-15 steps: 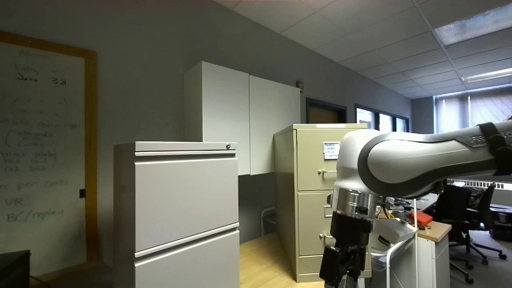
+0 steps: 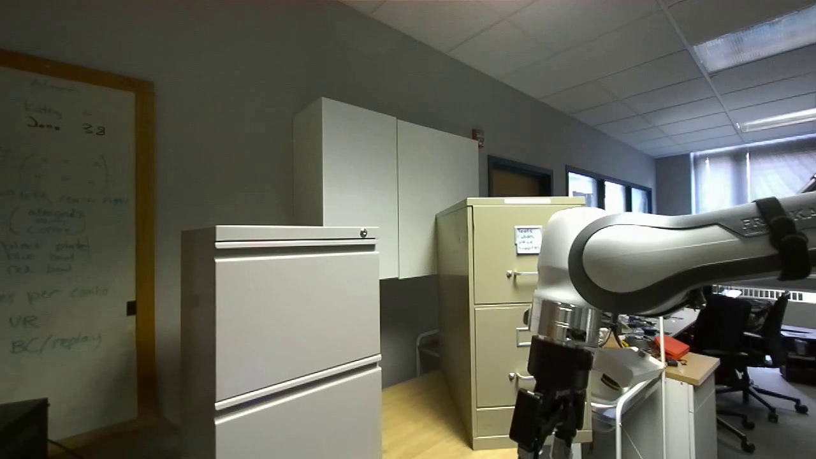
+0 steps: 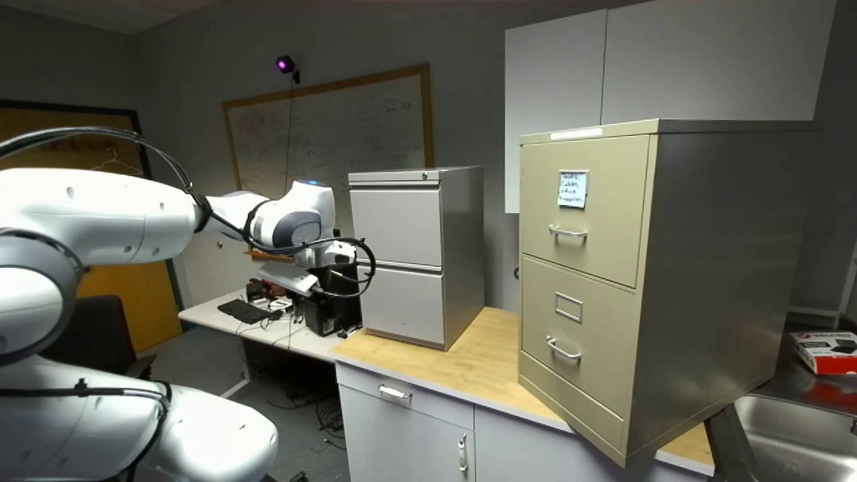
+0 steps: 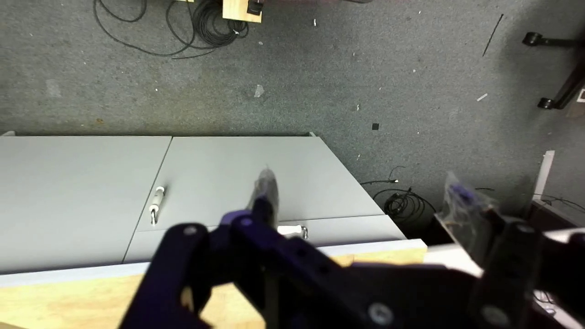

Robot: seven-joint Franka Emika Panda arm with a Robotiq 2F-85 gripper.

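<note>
In the wrist view my gripper stands open, its two blurred fingers wide apart with only the grey cabinet fronts and floor beyond them. The first exterior view shows the gripper (image 2: 544, 452) pointing down in front of a beige file cabinet (image 2: 455, 321), its tips cut off by the lower edge. A light grey two-drawer cabinet (image 3: 395, 229) has both drawers closed. The beige cabinet's upper handle (image 3: 568, 233) and lower handle (image 3: 562, 349) show in the second exterior view, where the arm hides the gripper's fingers.
Both cabinets rest on a wooden counter (image 3: 490, 353) above grey base cupboards (image 3: 402, 434). A desk (image 3: 221, 317) with a keyboard and cables stands to the left. A sink (image 3: 803, 438) and a red-and-white box (image 3: 827, 353) lie at the right. Open floor (image 4: 318, 98) extends in front of the cupboards.
The arm has barely shifted, its wrist a touch to the right in the first exterior view. The cabinets and their drawers look unchanged.
</note>
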